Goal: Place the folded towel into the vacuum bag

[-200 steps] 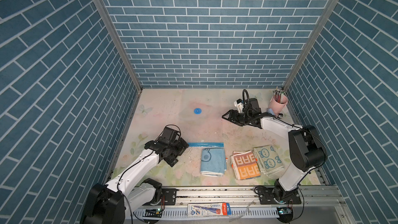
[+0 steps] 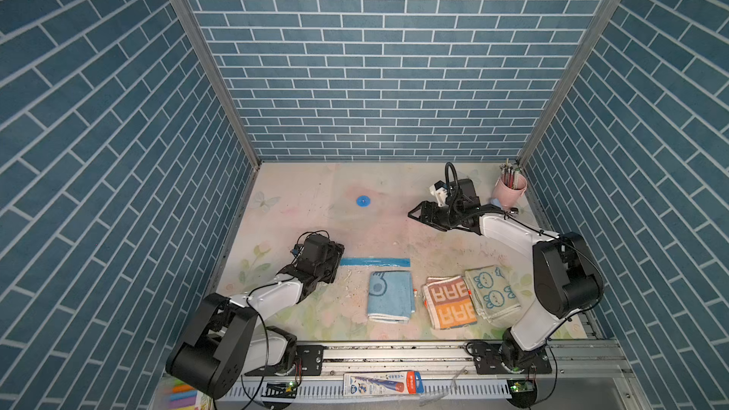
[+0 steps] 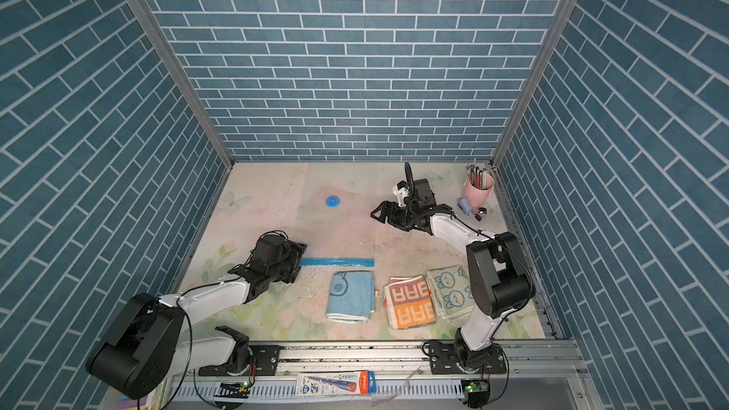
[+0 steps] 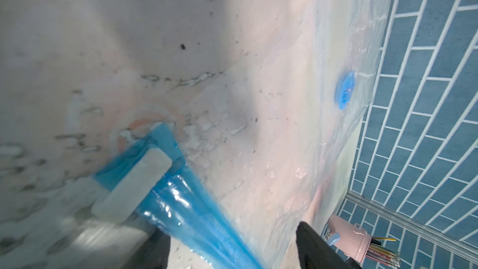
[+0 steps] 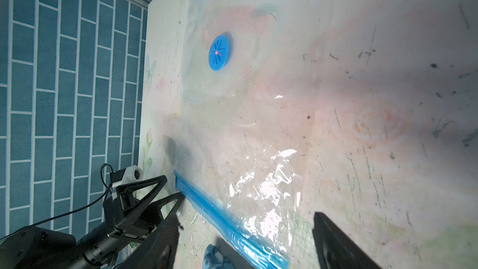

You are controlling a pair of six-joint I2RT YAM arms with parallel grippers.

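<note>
A clear vacuum bag lies flat on the table, with a round blue valve [image 2: 363,201] and a blue zip strip [image 2: 376,262] along its near edge. At the strip's left end, a whitish slider [image 4: 134,184] shows in the left wrist view. My left gripper [image 2: 335,262] stands at that end, its fingers [image 4: 154,251] apart. Whether it touches the bag, I cannot tell. Over the bag's right side, my right gripper [image 2: 417,214] hangs open and empty. A folded blue towel [image 2: 390,296] lies just in front of the strip.
Folded orange [image 2: 449,302] and green [image 2: 492,294] towels lie to the right of the blue one. A pink cup of brushes [image 2: 509,188] stands at the back right corner. Free table surrounds the bag at the back and left.
My left gripper has turned and its forearm has swung, with the tips slightly farther back. The strip and valve have shifted slightly toward the back wall. The right arm has hardly moved.
</note>
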